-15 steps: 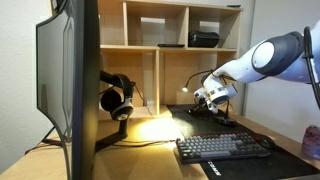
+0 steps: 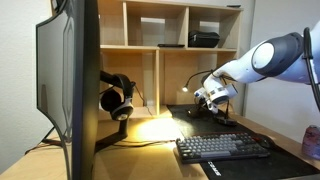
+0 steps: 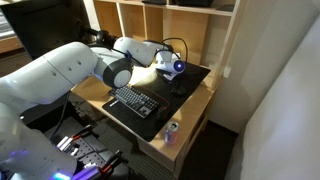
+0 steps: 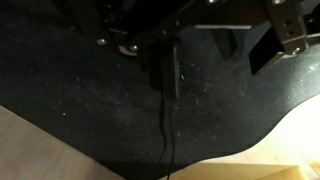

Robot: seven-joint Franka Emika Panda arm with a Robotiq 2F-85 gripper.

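Observation:
Over the dark desk mat (image 4: 100, 110), at the back right of the desk, hangs my gripper, open. Its fingers (image 4: 285, 35) appear at the top edge of the wrist view. Between them a dark, narrow thing (image 4: 170, 72) shows, with a thin cable running from it toward the mat's edge; what it is cannot be made out, and I cannot tell whether it is touched. In exterior view 1 the gripper (image 2: 212, 106) is low, among dark shapes that hide its fingertips.
A keyboard (image 2: 222, 147) lies on the mat in front of the arm. A large monitor (image 2: 70, 80) blocks the left of that view. Headphones (image 2: 117, 103) stand beside a lit lamp's glow. Behind rises a wooden shelf (image 2: 150, 48). A can (image 3: 171, 132) stands at the desk's corner.
The arm and gripper have stayed almost in place at the back right. Nothing on the desk has visibly moved.

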